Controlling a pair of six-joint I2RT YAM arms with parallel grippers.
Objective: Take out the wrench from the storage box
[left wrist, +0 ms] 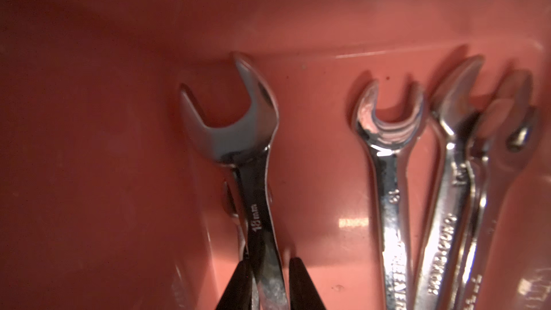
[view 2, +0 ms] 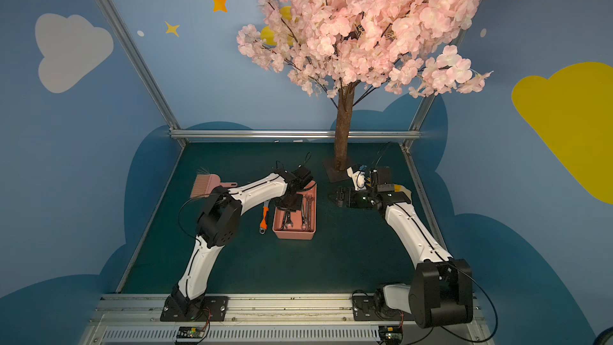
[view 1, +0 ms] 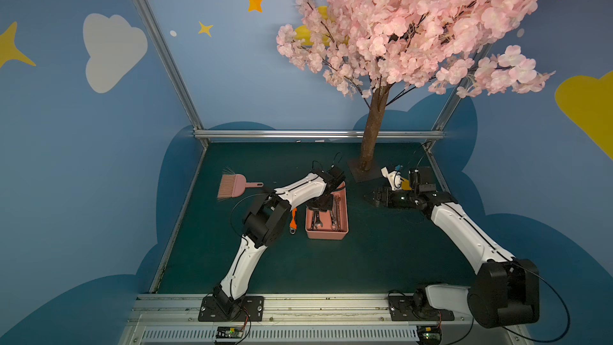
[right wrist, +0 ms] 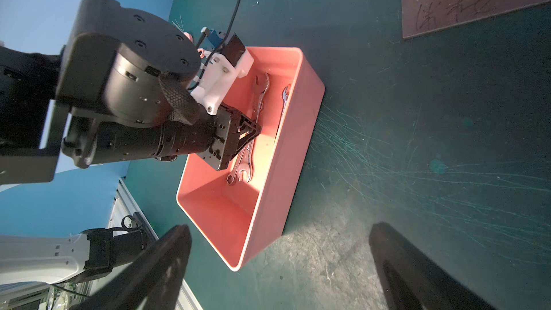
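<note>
A pink storage box (view 1: 327, 236) stands mid-table with several silver wrenches in it. In the left wrist view a wrench marked 18mm (left wrist: 253, 195) lies along the left side of the box, over another thin tool that is mostly hidden. My left gripper reaches down into the box, its narrowly parted fingers (left wrist: 307, 292) on either side of that wrench's shank. A gap shows between the shank and the right finger. Right of the box, over the table, my right gripper is wide open and empty.
More wrenches (left wrist: 390, 206) lie on the right of the box floor. An orange-handled tool (view 1: 293, 220) rests just left of the box, and a pink brush (view 1: 233, 186) farther left. A tree's base plate (right wrist: 476, 0) stands behind. Front table is clear.
</note>
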